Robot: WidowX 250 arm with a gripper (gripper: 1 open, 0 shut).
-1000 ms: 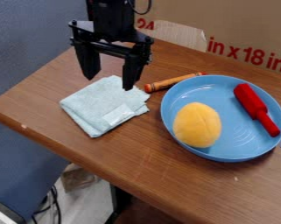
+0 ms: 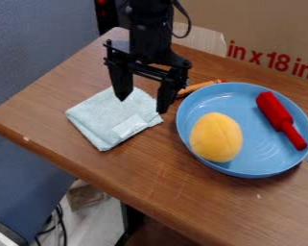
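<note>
My black gripper (image 2: 143,91) hangs over the wooden table, its two fingers spread apart with nothing seen between them, above a folded pale blue cloth (image 2: 107,125). An orange stick (image 2: 195,88), partly hidden behind the gripper, lies beside a blue plate (image 2: 252,163). On the plate are a yellow rounded object (image 2: 217,136) and a red bottle-like object (image 2: 279,119).
A cardboard box (image 2: 259,34) with printed lettering stands at the back. The left part of the wooden table (image 2: 47,106) is bare apart from the folded cloth. The table's edge runs along the left, with floor and cables below.
The gripper has shifted right and down, nearer the orange stick, which it now partly covers. The things on the table look unmoved.
</note>
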